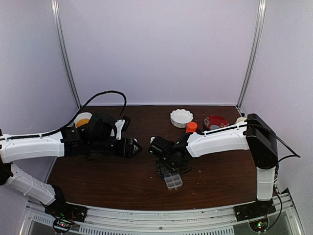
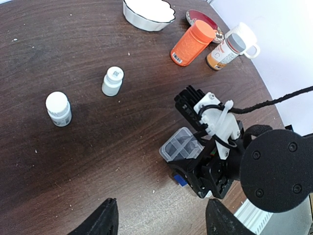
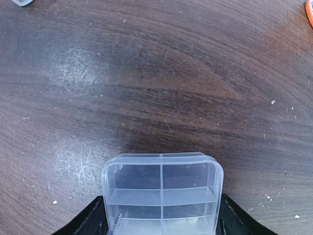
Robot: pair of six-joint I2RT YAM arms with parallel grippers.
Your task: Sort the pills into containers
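Note:
A clear pill organizer (image 3: 161,197) with small compartments fills the space between the fingers of my right gripper. Both fingers lie close along its sides; whether they press on it I cannot tell. In the left wrist view the organizer (image 2: 180,145) shows beside the right gripper, low over the table. My left gripper is open and empty, above bare table. Two white bottles (image 2: 59,109) (image 2: 113,82) stand upright on the wood. An orange bottle (image 2: 192,43) and a grey-capped bottle (image 2: 225,52) are farther back. No loose pills are visible.
At the back sit a white fluted bowl (image 1: 181,117) and a red plate (image 1: 215,122), with a white mug (image 2: 245,38) near the right wall. A white-and-orange container (image 1: 83,119) is partly behind the left arm. The front table area is mostly clear.

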